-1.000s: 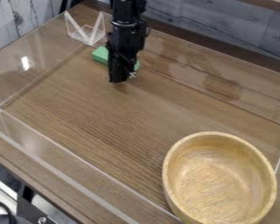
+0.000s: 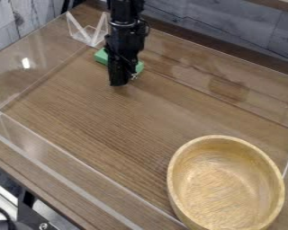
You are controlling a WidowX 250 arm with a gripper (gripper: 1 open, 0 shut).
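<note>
My dark gripper (image 2: 119,74) hangs at the upper middle of the camera view, its tip low over the wooden table. A green object (image 2: 133,65) lies just behind and around it, partly hidden by the arm. Whether the fingers are open or shut on anything is too small and dark to tell.
A large tan bowl (image 2: 225,180) sits at the lower right. A clear plastic object (image 2: 86,27) is at the upper left. The middle and left of the wooden table (image 2: 98,144) are bare. Dark edges bound the table at the back and lower left.
</note>
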